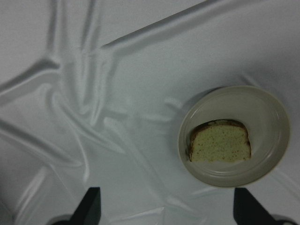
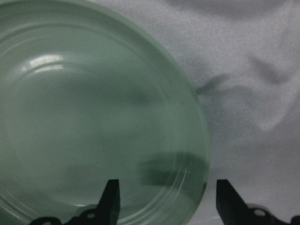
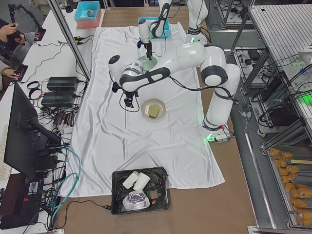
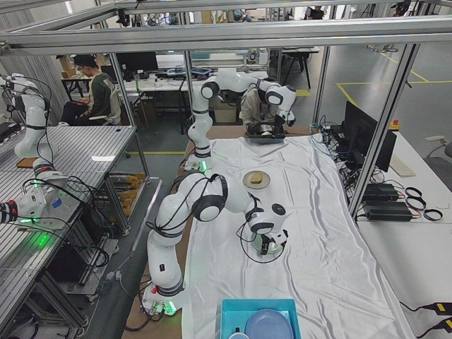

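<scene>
A slice of bread [image 1: 220, 143] lies on a beige plate [image 1: 262, 164] on the white cloth. My left gripper hangs above the cloth, open and empty, with the plate ahead of it to the right in its wrist view. My right gripper is open and empty over the right rim of a green plate [image 2: 84, 112], whose visible middle is bare.
A black tray [image 3: 165, 195] with white items and a foil-covered thing stands at one end of the cloth. A blue tray [image 4: 229, 314] with dishes is at the other end. Much of the cloth between is clear.
</scene>
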